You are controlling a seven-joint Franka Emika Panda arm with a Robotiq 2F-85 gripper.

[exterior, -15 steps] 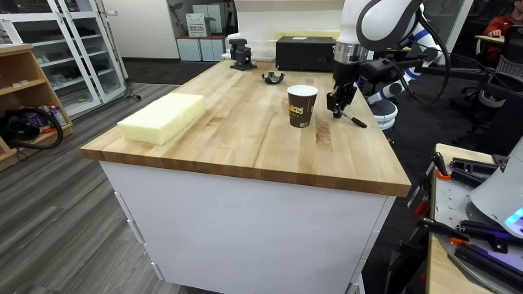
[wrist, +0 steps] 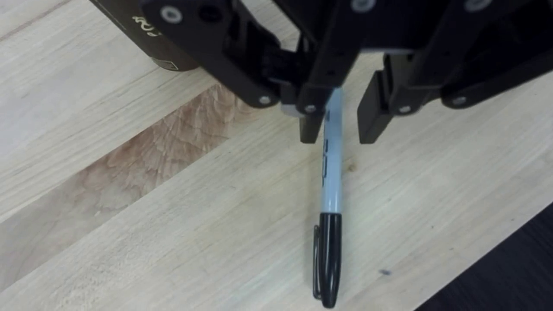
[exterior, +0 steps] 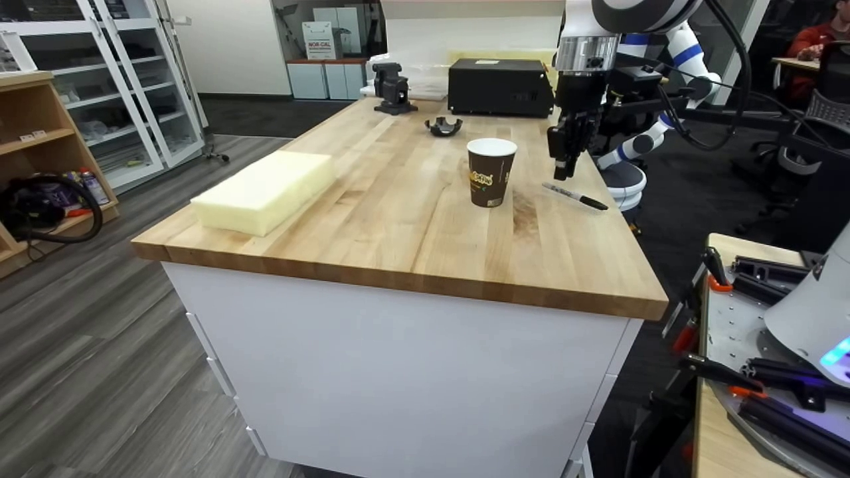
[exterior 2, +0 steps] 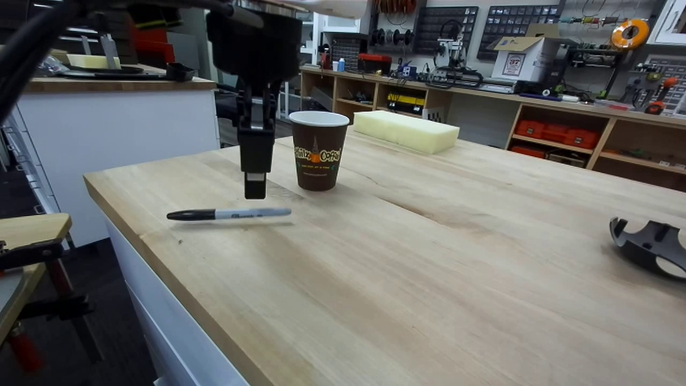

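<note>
A grey-white marker with a black cap (wrist: 330, 259) lies flat on the wooden tabletop close to its edge. In exterior view 2 the same marker (exterior 2: 247, 213) rests below my gripper (exterior 2: 255, 193), with clear space between the fingertips and the table. The gripper is part open; in the wrist view the marker's barrel runs beneath the gap, nearer the left finger (wrist: 309, 129), and nothing is held. A brown paper cup with a white rim (exterior: 491, 174) stands upright and close beside the gripper (exterior: 563, 171).
A pale yellow foam block (exterior: 267, 191) lies at the table's left side. Farther back are a black curved part (exterior: 443, 126), a black stand (exterior: 392, 87) and a black box (exterior: 500, 86). The front middle of the tabletop (exterior: 382, 239) is bare.
My gripper has risen and shifted right. Earlier it was down at the marker's far end, with the marker running out from under its tips; now the marker lies clear of it, slightly farther right. The cup has not moved.
</note>
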